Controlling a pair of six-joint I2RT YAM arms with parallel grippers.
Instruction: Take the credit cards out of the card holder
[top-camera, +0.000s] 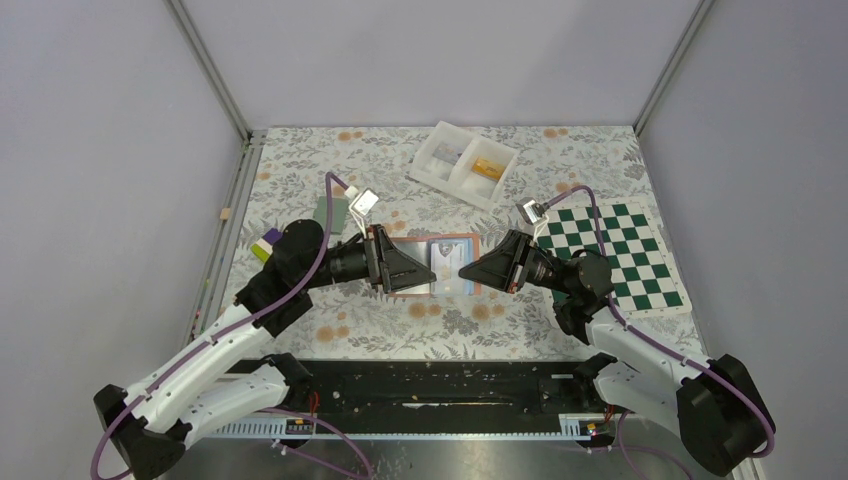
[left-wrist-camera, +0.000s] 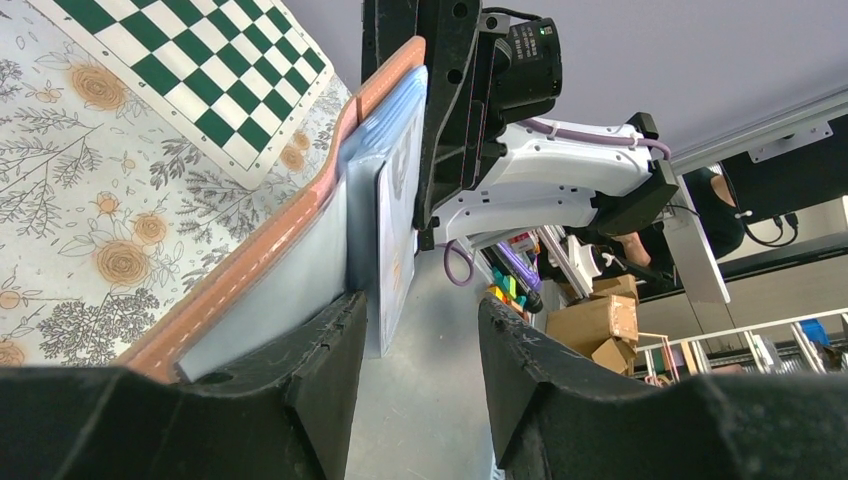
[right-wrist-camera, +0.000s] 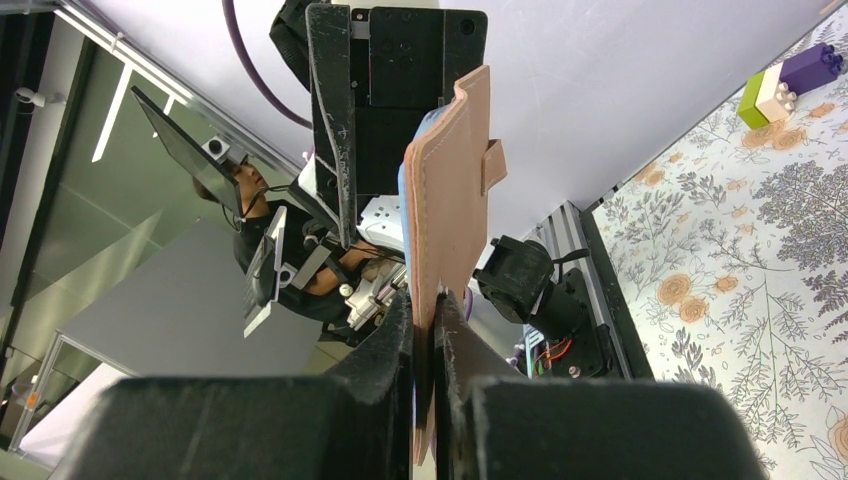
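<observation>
The tan card holder (top-camera: 454, 237) hangs unfolded between my two grippers, its inside with clear sleeves facing up in the top view. A pale card (top-camera: 449, 256) lies in its right half; the left wrist view shows this card (left-wrist-camera: 398, 215) edge-on over a bluish sleeve. My right gripper is shut on the holder's right side. My left gripper stands open at the holder's middle, one fingertip close by the card's lower edge and the other well apart from it. Whether that fingertip touches the card, I cannot tell.
Behind the holder stands a white two-part box (top-camera: 467, 165) with a yellow card (top-camera: 488, 168) in its right compartment. A green-and-white checkered board (top-camera: 628, 258) lies at the right, by the right arm. Toy bricks (top-camera: 266, 244) and a grey-green piece (top-camera: 330, 214) are at the left.
</observation>
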